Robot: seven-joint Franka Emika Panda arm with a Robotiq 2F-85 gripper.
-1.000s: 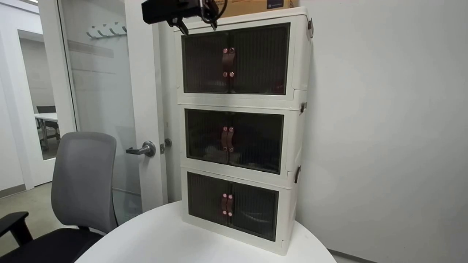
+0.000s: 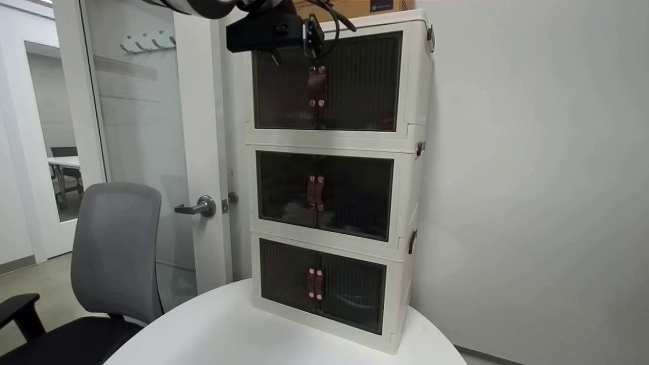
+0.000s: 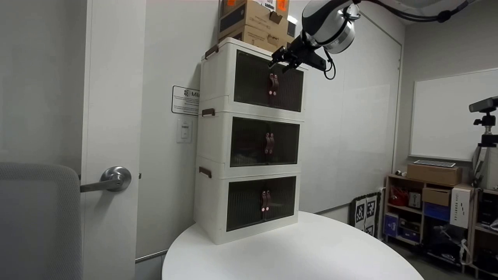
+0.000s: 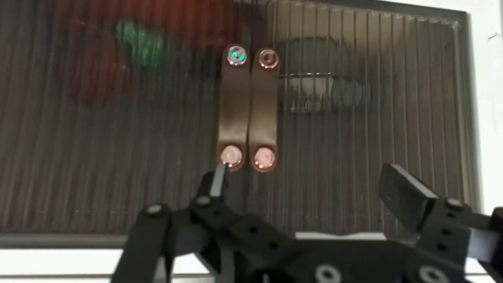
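A white cabinet [image 2: 420, 79] of three stacked units stands on a round white table, every pair of dark ribbed doors closed. My gripper [image 3: 284, 65] is up by the top unit's doors [image 3: 249, 79], in front of them. In the wrist view the gripper is open, its fingers wide apart with nothing between them. Two brown strap handles [image 4: 234, 106] with pink studs run side by side at the door seam. The left fingertip [image 4: 219, 179] overlaps the left handle's lower stud in that view; whether it touches cannot be told.
Cardboard boxes [image 3: 254, 21] sit on top of the cabinet near the arm. The table [image 3: 327, 247] is bare in front. A chair [image 2: 115, 243] and a door with a lever handle [image 2: 197, 207] are to the left. Blurred red and green things show behind the top doors.
In exterior view 1 the gripper has moved right and slightly down, from the top unit's upper left corner to nearer its handles. The cabinet doors look the same.
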